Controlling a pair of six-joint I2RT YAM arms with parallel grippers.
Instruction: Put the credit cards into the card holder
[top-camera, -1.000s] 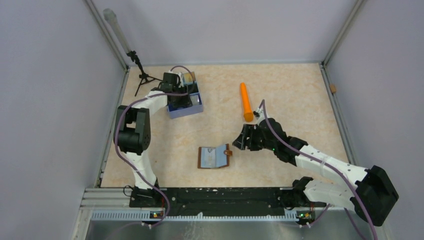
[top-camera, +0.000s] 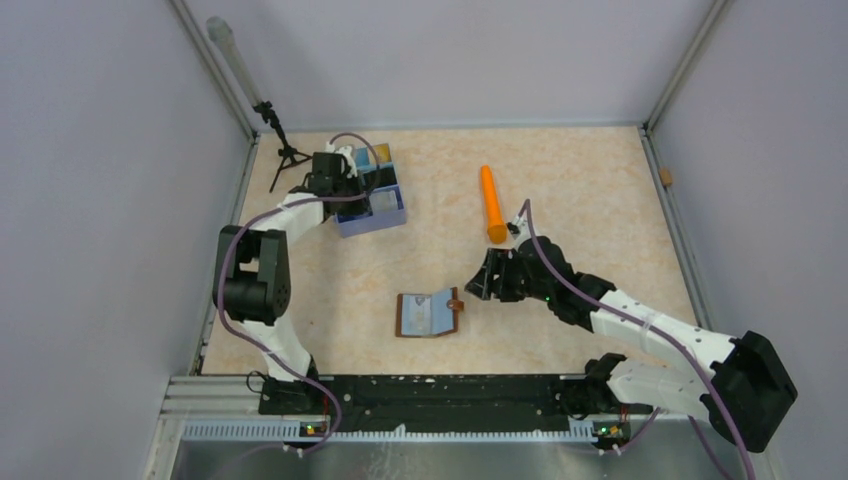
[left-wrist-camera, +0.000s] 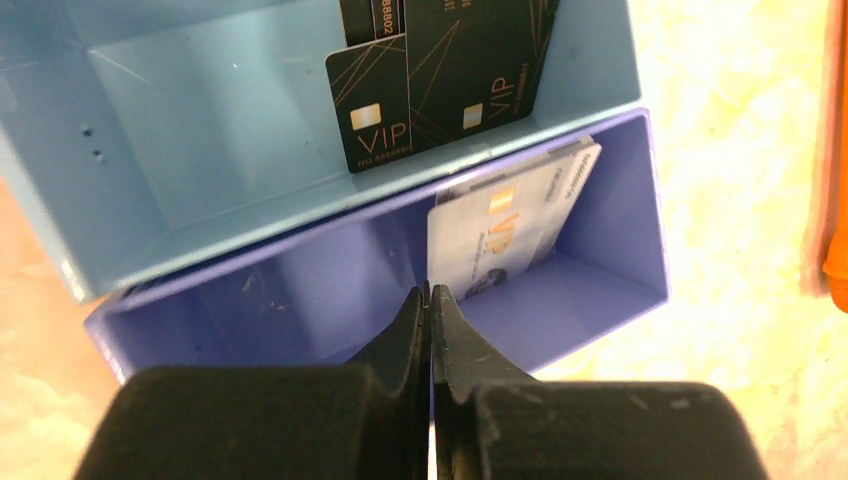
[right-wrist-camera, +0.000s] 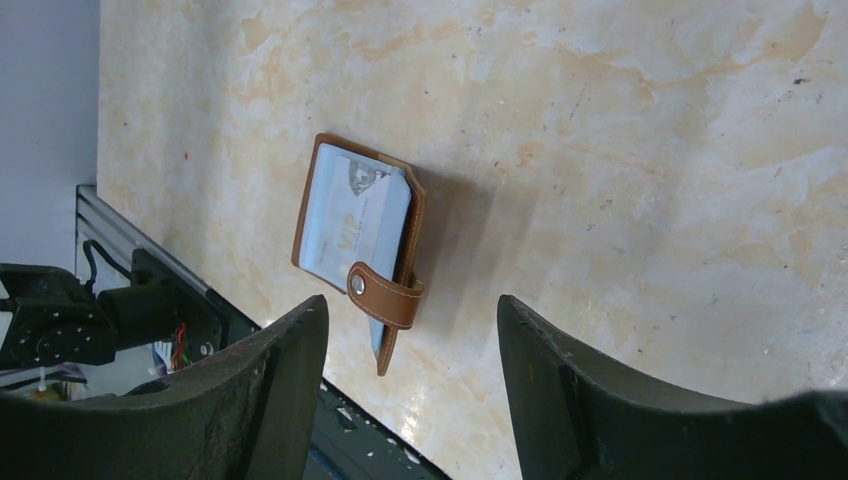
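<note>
My left gripper is shut, nothing between its fingers, over the purple bin at the back left. That bin holds white VIP cards (left-wrist-camera: 505, 225) leaning on its back wall; black VIP cards (left-wrist-camera: 460, 70) stand in the light blue bin (left-wrist-camera: 170, 140) behind it. The brown leather card holder (right-wrist-camera: 385, 300) lies open near the front edge, a pale card (right-wrist-camera: 350, 215) in its clear sleeve. My right gripper hovers to the right of the holder, open and empty.
An orange cylinder (top-camera: 492, 200) lies right of the bins. A black tripod stand (top-camera: 285, 150) is at the back left corner. The table between bins and holder, and the back right, are clear.
My left arm has drawn back a little to the left over the bins. The right arm and the holder have not moved.
</note>
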